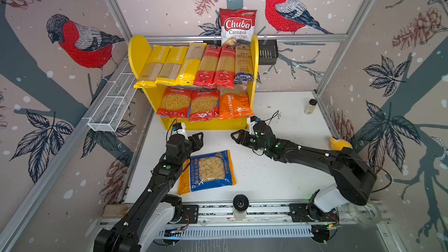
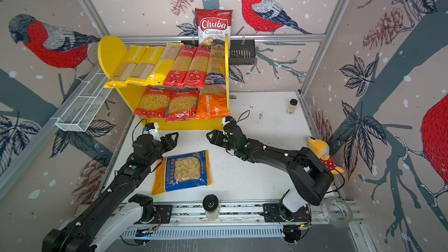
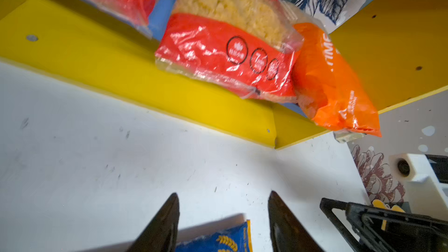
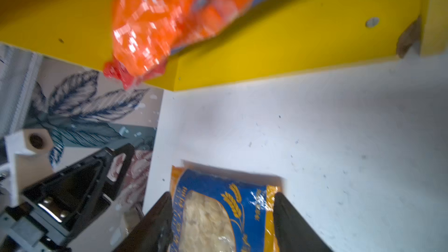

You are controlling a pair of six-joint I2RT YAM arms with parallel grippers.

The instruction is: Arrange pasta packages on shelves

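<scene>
The yellow shelf [image 1: 136, 53] holds a top row of yellow, red and brown spaghetti packs [image 1: 205, 65] and, below, two red pasta bags [image 1: 174, 100] and an orange one [image 1: 237, 105]. A blue-and-orange orecchiette bag [image 1: 210, 170] lies flat on the table in front. My left gripper [image 1: 197, 140] stands open just above and behind that bag's left part, its fingers empty. My right gripper [image 1: 237, 136] is open, below the orange bag's front, with nothing between its fingers.
A small jar [image 1: 310, 107] stands at the back right, and a yellow plush toy [image 2: 319, 149] lies at the right edge. The white table [image 1: 289, 177] is bare at front right. A wire basket [image 1: 112, 102] hangs on the left.
</scene>
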